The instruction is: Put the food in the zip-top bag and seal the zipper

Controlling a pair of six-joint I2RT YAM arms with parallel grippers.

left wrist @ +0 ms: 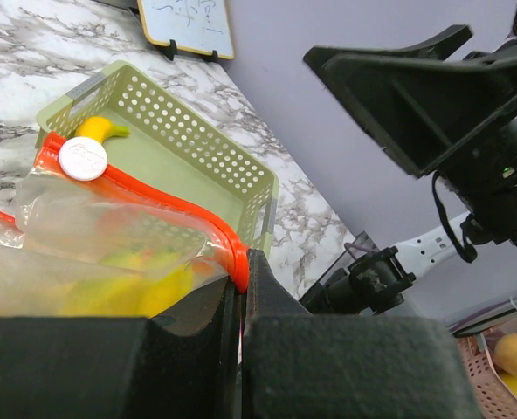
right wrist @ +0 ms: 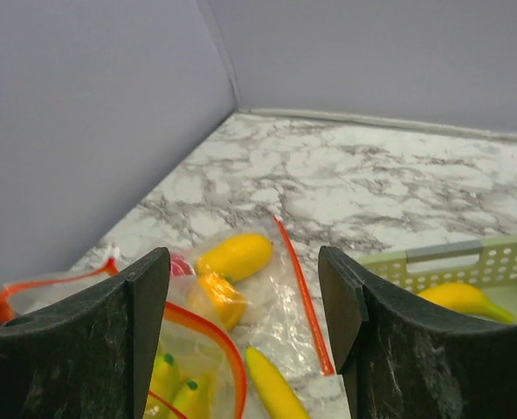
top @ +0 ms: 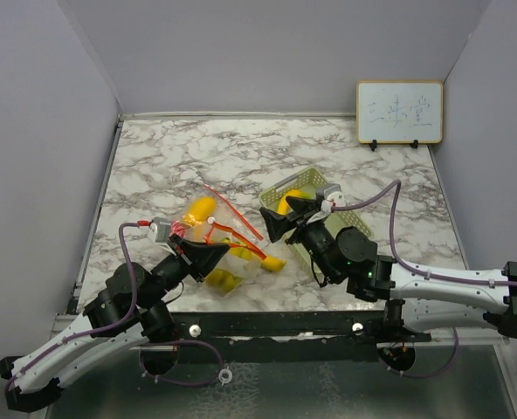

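The clear zip bag point(top: 241, 212) lies left of centre, its mouth toward the basket, with several yellow foods inside. My left gripper point(top: 224, 250) is shut on one red zipper edge point(left wrist: 240, 266) and holds it raised; a round white slider point(left wrist: 83, 160) sits on that strip. The other red edge point(right wrist: 307, 301) lies on the table. A yellow piece of food point(right wrist: 274, 390) rests at the mouth, its end point(top: 273, 264) showing beyond the raised edge; how much is inside is hidden. Open and empty, my right gripper point(top: 286, 215) hovers by the basket's left side.
The green basket point(left wrist: 208, 140) stands right of the bag with a banana point(left wrist: 99, 129) at its far left end. A whiteboard point(top: 400, 112) stands at the back right. Bare marble table lies behind the bag.
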